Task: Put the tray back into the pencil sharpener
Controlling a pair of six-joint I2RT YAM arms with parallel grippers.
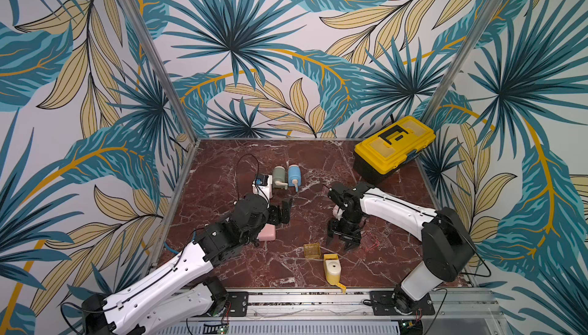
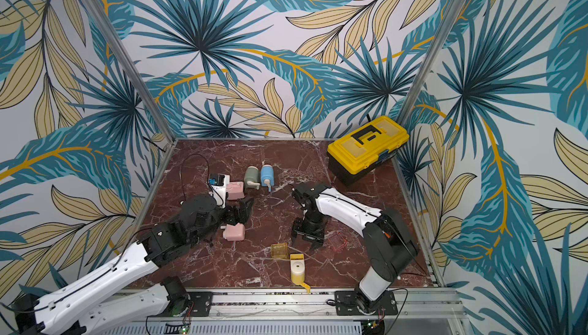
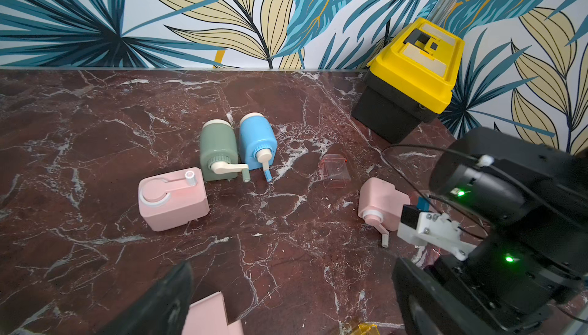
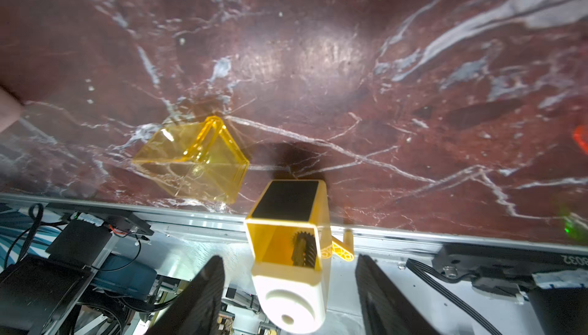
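The yellow pencil sharpener [image 4: 288,261] shows its open tray slot and its crank in the right wrist view. In the top left view the sharpener [image 1: 332,270] lies near the table's front edge. To its left rests the clear yellow tray [image 4: 199,157], apart from the sharpener; it is also in the top right view as the tray [image 2: 279,250]. My right gripper [image 1: 344,240] is just behind the sharpener, fingers [image 4: 199,295] apart, nothing visibly gripped. My left gripper hangs open and empty over the table's left half.
Pink sharpeners [image 3: 173,198], a green one [image 3: 218,150] and a blue one [image 3: 257,140] lie further back. A clear reddish tray [image 3: 334,170] is also on the table. The yellow-lidded toolbox [image 1: 395,148] fills the back right corner.
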